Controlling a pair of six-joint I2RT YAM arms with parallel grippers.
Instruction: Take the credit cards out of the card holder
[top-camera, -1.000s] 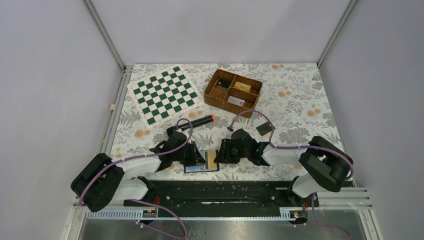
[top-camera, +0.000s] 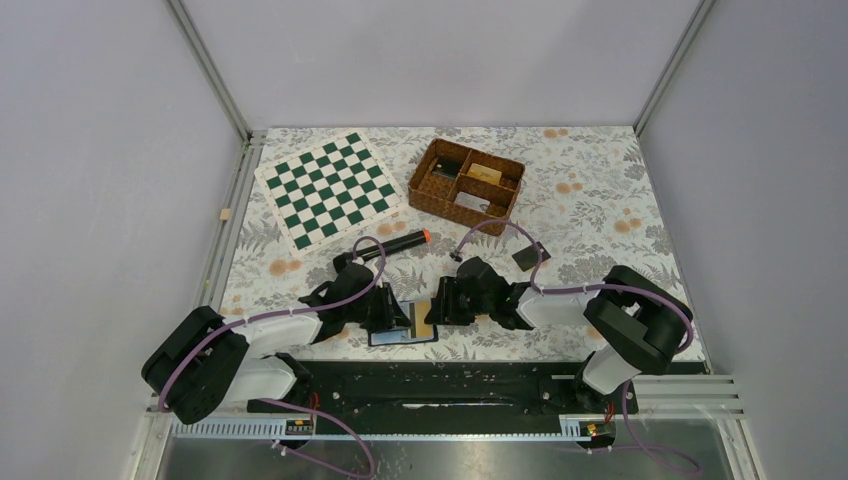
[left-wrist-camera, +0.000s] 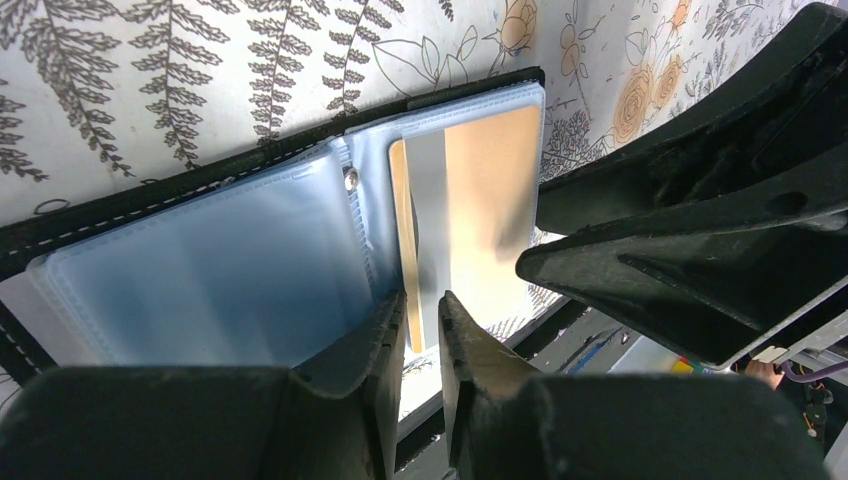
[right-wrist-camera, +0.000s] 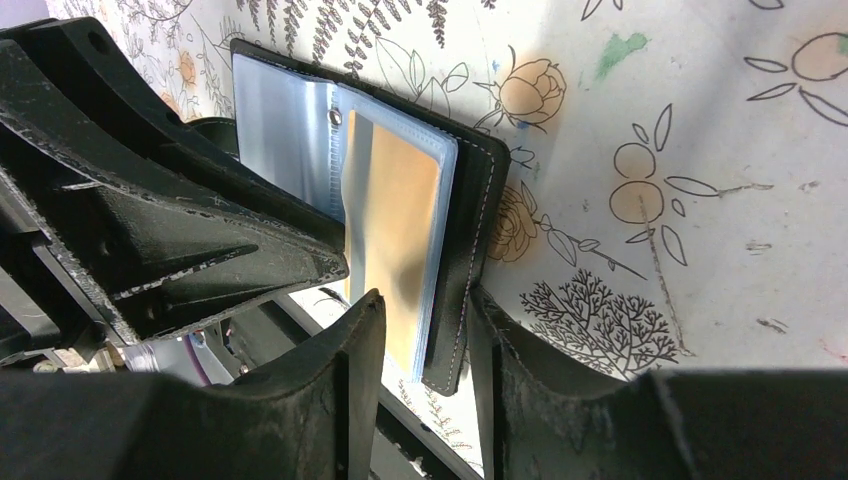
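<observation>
The open card holder (top-camera: 389, 342), black outside with clear bluish pockets, lies flat near the table's front edge. Its right pocket holds a gold card (left-wrist-camera: 490, 190) with a grey stripe; a narrow gold strip shows along the card's left edge. My left gripper is slightly open over that edge, one fingertip on either side of it; whether they touch it I cannot tell. My right gripper stands open, its fingers astride the holder's right black border. In the right wrist view, the left gripper's dark fingers (right-wrist-camera: 290, 250) reach over the pocket.
Behind the arms lies a black tube (top-camera: 395, 245) with an orange end. A wicker basket (top-camera: 440, 208) with compartments and several items stands farther back, right of a green-and-white chessboard (top-camera: 333, 190). A small dark card (top-camera: 531, 256) lies behind the right arm.
My right arm has shifted slightly, its elbow coming in to the left and its gripper staying at the holder's right end. The left arm and holder look unmoved.
</observation>
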